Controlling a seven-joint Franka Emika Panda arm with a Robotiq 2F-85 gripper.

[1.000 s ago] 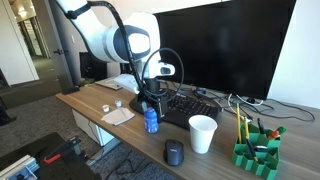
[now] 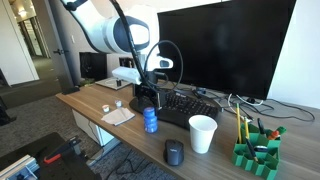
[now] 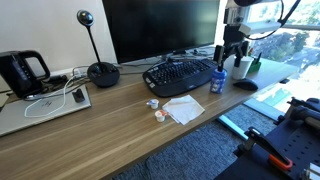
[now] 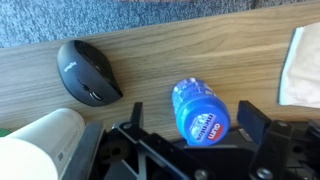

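A blue can (image 2: pixel 150 120) stands upright near the front edge of the wooden desk. Seen from above in the wrist view, the can (image 4: pixel 200 115) is between the two fingertips of my gripper, which are spread to either side of it. The fingers are open. In exterior view 1 the gripper (image 2: pixel 147 97) hangs just over and behind the can's top. Exterior view 2 also has the blue can (image 3: pixel 220 80), close beside the gripper; whether a finger touches it, I cannot tell.
A dark mouse (image 2: pixel 174 152) and a white cup (image 2: pixel 202 133) stand right of the can. Behind lies a black keyboard (image 2: pixel 188 107). A green pen holder (image 2: pixel 257 155) is farther right. A white napkin (image 3: pixel 183 109) and small white cups (image 3: pixel 160 116) lie on the other side.
The arm has shifted slightly in exterior view 1, its head tilting and the gripper rising a little away from the can. The can stays in about the same place.
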